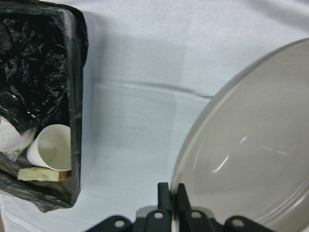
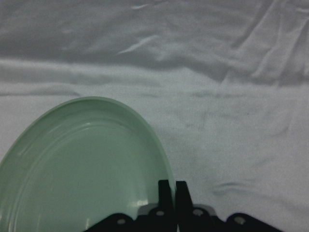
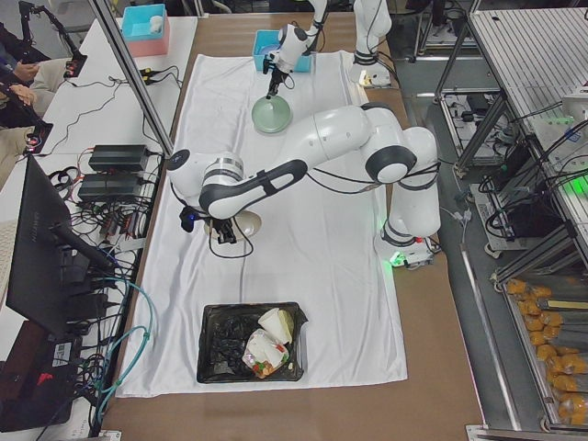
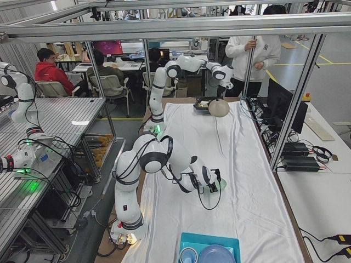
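My left gripper is shut on the rim of a pale grey plate (image 1: 246, 145), held above the cloth beside a black lined bin (image 1: 75, 125). The bin holds a white cup (image 1: 48, 147), a bread-like piece (image 1: 38, 174) and other scraps. At the other end of the table, my right gripper is shut on the rim of a green plate (image 2: 96, 164), which is over the cloth.
A blue tub (image 4: 236, 246) with blue dishes stands at that same far end of the left camera view. The middle of the white cloth (image 3: 312, 257) is mostly clear. A monitor and cables line the table's side.
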